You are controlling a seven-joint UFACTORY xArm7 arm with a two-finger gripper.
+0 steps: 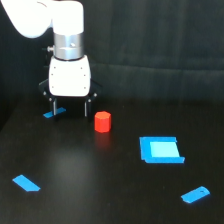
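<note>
A small red block (102, 122) stands on the dark table, a little behind the middle of the camera view. My gripper (71, 106) is to the left of the block and above the table at the back, its fingers spread wide and nothing visible between them. The right-hand finger is close to the block in the picture, with a gap still showing. To the right lies a light blue square (163, 149) framed in blue tape (158, 159).
Strips of blue tape mark the table at the front left (26, 184), the front right (195, 195) and behind the gripper (54, 113). A dark curtain (150, 50) closes off the back. The table's front middle is bare.
</note>
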